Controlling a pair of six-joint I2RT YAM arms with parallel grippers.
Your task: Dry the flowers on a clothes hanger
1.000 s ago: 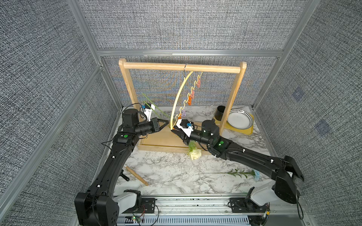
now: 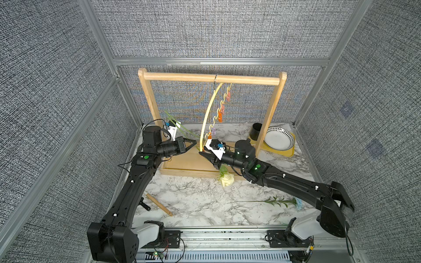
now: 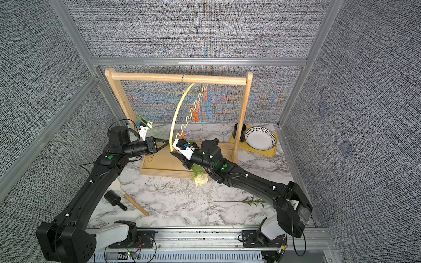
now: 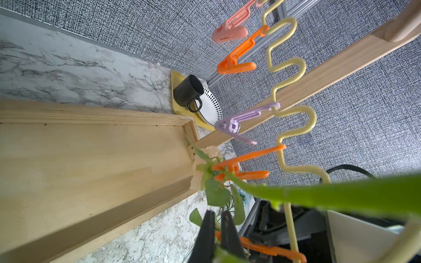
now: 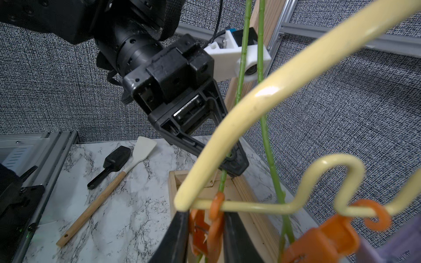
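Observation:
A yellow hanger [image 2: 209,112] with several coloured clips hangs from the wooden rack's bar. My left gripper is shut on a green flower stem [image 5: 222,180], close to the hanger's end. That stem runs down at an orange clip [image 5: 214,230], which sits between my right gripper's fingers; my right gripper is close on both sides of it, and pressure on the clip cannot be told. Another stem [image 5: 266,144] stands at the neighbouring orange clip [image 4: 239,165]. A cream-white flower [image 2: 226,179] hangs head down below. A blue flower [image 2: 298,203] lies on the table.
The wooden rack [image 2: 175,77] has a shallow tray base [image 2: 188,171] under the hanger. Back right are a black mug [image 2: 255,131] and a plate [image 2: 291,141] on a yellow board. A wooden-handled spatula [image 2: 158,204] lies front left. The blue flower's long stem reaches into the front middle of the table.
The hanger has swung slightly, its upper part to the left and its near end a little to the right. The stems beside the left gripper have shifted a little. Both arms look almost still.

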